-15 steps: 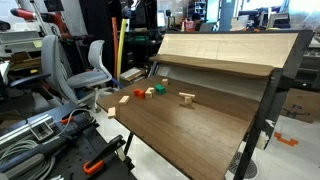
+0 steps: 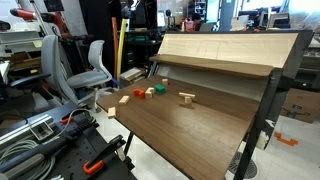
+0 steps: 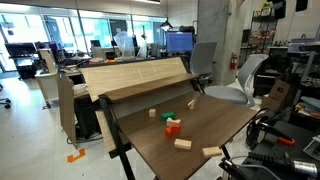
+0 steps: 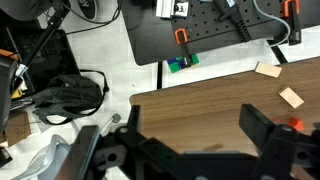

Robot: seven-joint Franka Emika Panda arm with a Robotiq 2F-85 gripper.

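My gripper is open high above the table, its two dark fingers spread at the bottom of the wrist view, with nothing visible between them. On the brown tabletop [image 2: 185, 130] lie several small blocks. A green block [image 2: 160, 88] and a red block [image 2: 139, 92] stand among plain wooden ones. Nearer the table's edge are a flat wooden block [image 3: 183, 144] and another flat wooden piece [image 3: 212, 152]. A wooden bar [image 2: 187, 96] appears to rest on a small block, apart from the cluster. In the wrist view a red block [image 4: 296, 124] shows near the right edge.
A raised wooden shelf [image 2: 215, 59] runs along one side of the table on a dark frame. Beside the table stands a dark cart [image 4: 150, 38] carrying tools and cables. A grey chair [image 3: 236, 88] is close by. Much of the tabletop is bare.
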